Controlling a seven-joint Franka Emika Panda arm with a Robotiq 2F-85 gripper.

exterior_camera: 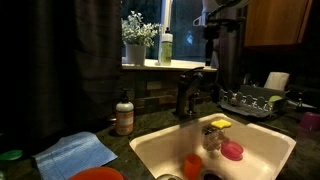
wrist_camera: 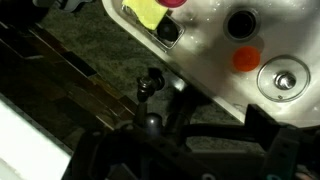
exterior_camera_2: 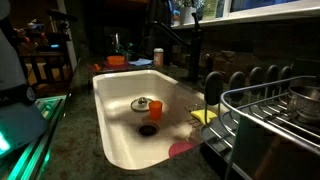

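Note:
In the wrist view, my gripper is a pair of dark shapes along the bottom edge, open with nothing visible between them. Above it in that view are an orange cup [wrist_camera: 246, 59] and a round lid with a knob [wrist_camera: 283, 78], both in the sink. A pink bowl [exterior_camera: 232, 150] lies toward the sink's right side, close to a yellow sponge [exterior_camera: 221, 124]. The white sink [exterior_camera_2: 118, 142] also shows its dark drain [exterior_camera_2: 149, 129]. High in front of the window, the dark arm [exterior_camera: 214, 22] hangs clear of the sink contents.
A black faucet [exterior_camera: 185, 92] rises behind the sink. At the right is a dish rack [exterior_camera_2: 262, 97] holding a metal pot [exterior_camera_2: 305, 103]. A soap bottle [exterior_camera: 124, 115] and a blue cloth [exterior_camera: 74, 155] occupy the left counter. On the sill stands a plant [exterior_camera: 137, 38].

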